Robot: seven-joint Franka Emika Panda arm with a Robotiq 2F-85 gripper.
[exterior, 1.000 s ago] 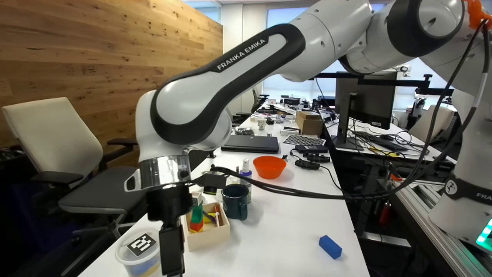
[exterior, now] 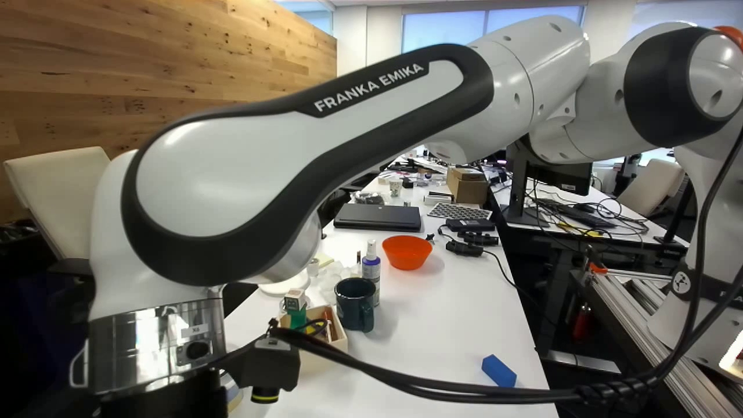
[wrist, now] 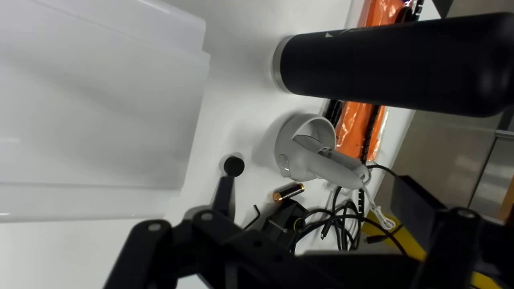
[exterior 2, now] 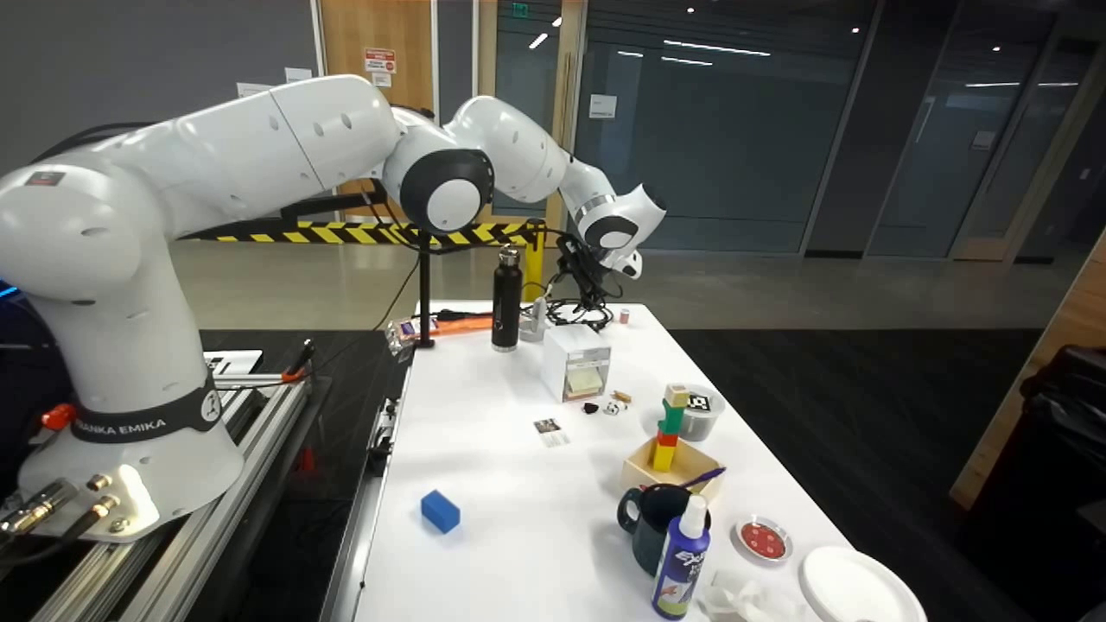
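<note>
My gripper stands open in the wrist view, its dark fingers (wrist: 223, 196) wide apart with nothing held between them. It points down over the table's far end. Below lie a grey-white rounded device with a handle (wrist: 337, 168), a battery (wrist: 288, 192), a small black block (wrist: 284, 221) and tangled black cables (wrist: 349, 219). A black bottle (wrist: 376, 65) rises on one side and a white box (wrist: 96, 106) on the other. In exterior view 1 the fingers are out of frame; in exterior view 2 they blend into dark cables.
A blue block (exterior 2: 441, 511) lies alone on the open white table. Along one side stand a wooden tray (exterior 2: 643, 473) with stacked coloured blocks, a dark mug (exterior 2: 653, 523) and a spray bottle (exterior 2: 681, 565). An orange bowl (exterior: 407, 252) sits farther along.
In exterior view 1 the arm has swung left and closer to the camera, carrying the gripper out past the bottom edge. The blue block and tray have not moved.
</note>
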